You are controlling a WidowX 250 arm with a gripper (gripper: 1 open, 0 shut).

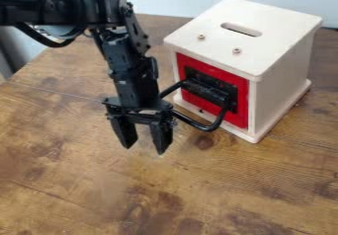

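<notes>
A pale wooden box (271, 56) with a slot and two screws on its sloped top stands at the upper right. Its red front panel (195, 60) carries a black mechanism with a bent black handle reaching out toward the arm. My black gripper (142, 132) hangs fingers-down over the table, left of and in front of the box, its two fingers apart with nothing seen between them.
The brown wooden table (106, 195) is clear in front and to the left of the box. A pale wall shows beyond the table's edge at the far left.
</notes>
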